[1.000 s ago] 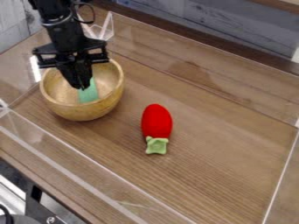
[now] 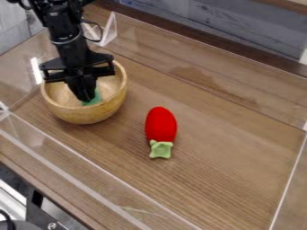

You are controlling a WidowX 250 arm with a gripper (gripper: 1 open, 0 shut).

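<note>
My black gripper (image 2: pixel 79 79) reaches down into a tan wooden bowl (image 2: pixel 100 111) at the left, its fingers over a green object (image 2: pixel 92 99) mostly hidden inside. Whether it grips that object I cannot tell. A red object with a pale green end (image 2: pixel 161 128) lies on the wooden surface right of the bowl, apart from it.
The wooden counter (image 2: pixel 228 153) is clear to the right and front. A wall edge runs along the back right. Clear plastic and cables are at the top left and lower left.
My gripper has moved lower into the bowl, covering more of the green object, which showed more clearly before. The red object has not moved.
</note>
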